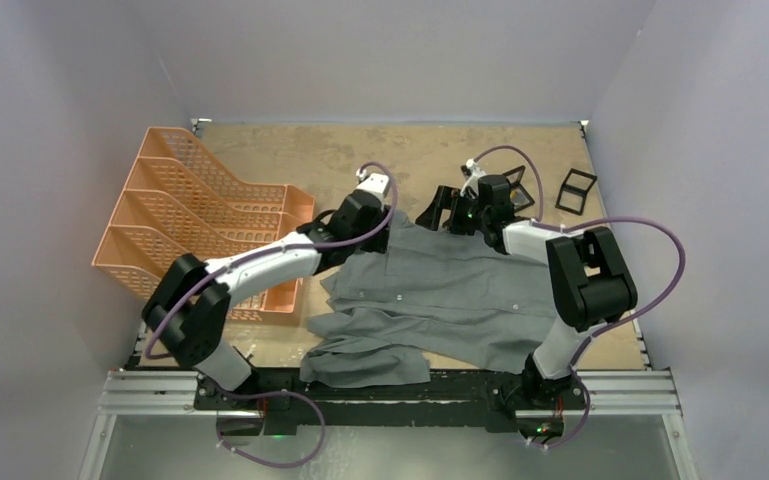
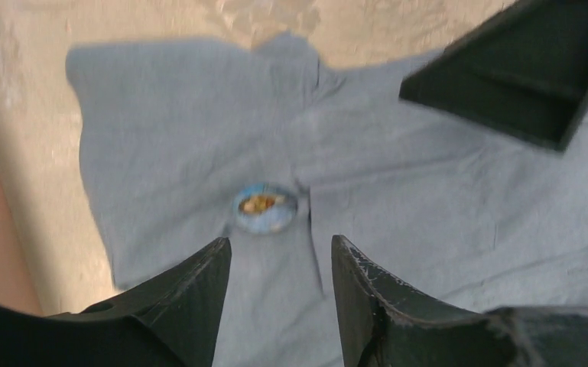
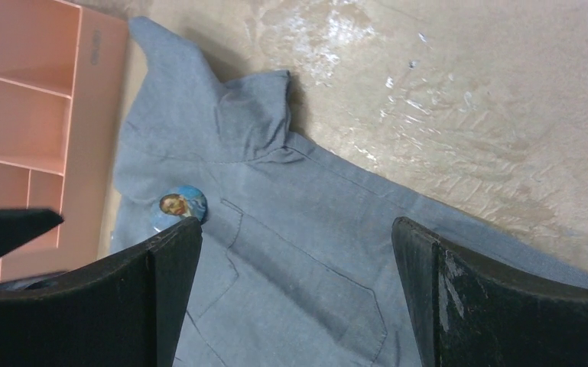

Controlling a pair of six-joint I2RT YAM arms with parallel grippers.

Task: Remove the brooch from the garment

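The grey garment (image 1: 460, 275) lies spread over the table, its left end rumpled. A round blue brooch with an orange-brown centre (image 2: 264, 209) rests on it, beside a pocket seam. My left gripper is over the garment with its fingers apart; the brooch appears just beyond the fingertips, and nothing is held. In the top view this arm hides the brooch. My right gripper is open and empty above the garment's back edge. The brooch (image 3: 180, 206) shows near its left finger (image 3: 176, 264) in the right wrist view.
An orange rack with compartments (image 1: 288, 200) stands at the left, close to the left arm. Two small open black frame-like cases, one of them (image 1: 575, 190) fully visible, lie at the back right. The table's back strip (image 1: 360, 145) is mostly bare.
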